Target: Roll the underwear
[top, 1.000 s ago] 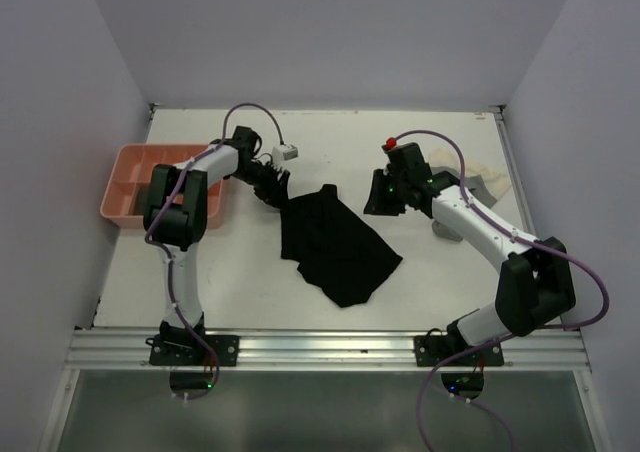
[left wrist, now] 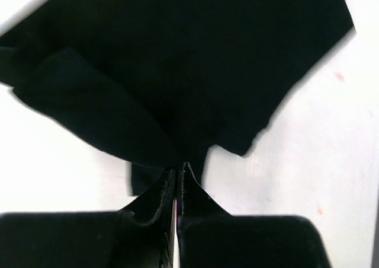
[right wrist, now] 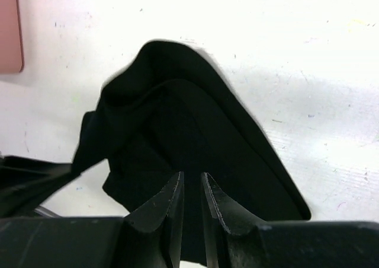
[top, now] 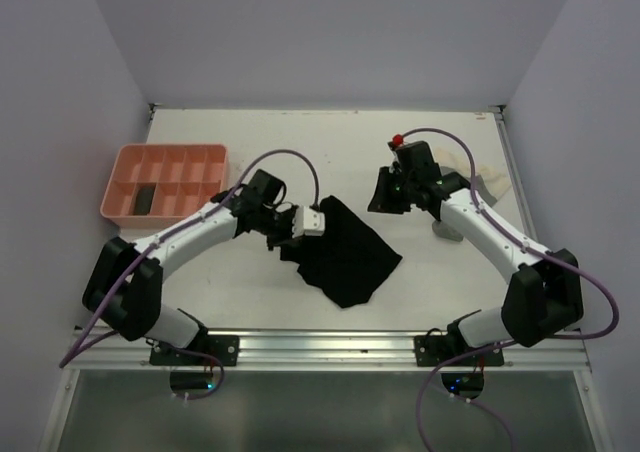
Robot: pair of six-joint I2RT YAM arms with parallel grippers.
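Note:
Black underwear (top: 350,257) lies spread on the white table, slanting down to the right in the top view. My left gripper is shut on a bit of its cloth, and a fold runs from the fingertips across the left wrist view. From the right wrist view, the left fingers (right wrist: 41,176) pinch the raised left edge of the underwear (right wrist: 195,120). To the right of the cloth in the top view hangs my right gripper (top: 388,210). Its two fingertips in the right wrist view stand a little apart, with nothing gripped between them.
A pink divided bin (top: 165,153) with a dark item inside stands at the back left. Grey and beige cloths (top: 475,177) lie behind the right arm. Bare table (top: 290,132) stretches behind the underwear, and more is clear in front.
My left gripper has come from the cloth's far left corner toward the front and right, drawing that edge over the rest of the underwear. The right arm has barely shifted.

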